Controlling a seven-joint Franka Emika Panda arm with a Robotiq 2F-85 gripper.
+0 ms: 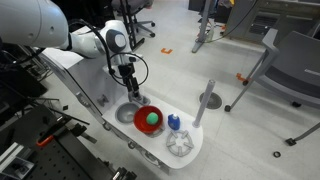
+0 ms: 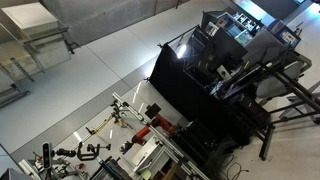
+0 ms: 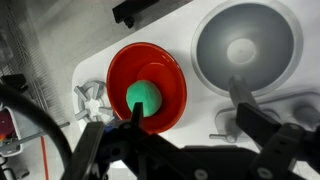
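A red bowl (image 3: 170,72) rests on the white surface with a green round object (image 3: 143,97) inside it. In exterior view 1 the same bowl (image 1: 141,123) and green object (image 1: 152,118) lie near the middle of the toy kitchen set. My gripper (image 1: 130,88) hovers above the surface behind the grey sink (image 1: 126,112). In the wrist view, my gripper has its dark fingers spread well apart, with no object held between them. The left finger overlaps the lower edge of the bowl in that view. The round sink (image 3: 222,48) lies to the bowl's right.
A grey faucet (image 3: 240,92) rises beside the sink. Left of the bowl is a pale burner (image 3: 90,98). Exterior view 1 shows a blue object (image 1: 174,122), the burner (image 1: 180,144) and an upright grey post (image 1: 204,105). Exterior view 2 shows only surrounding room equipment.
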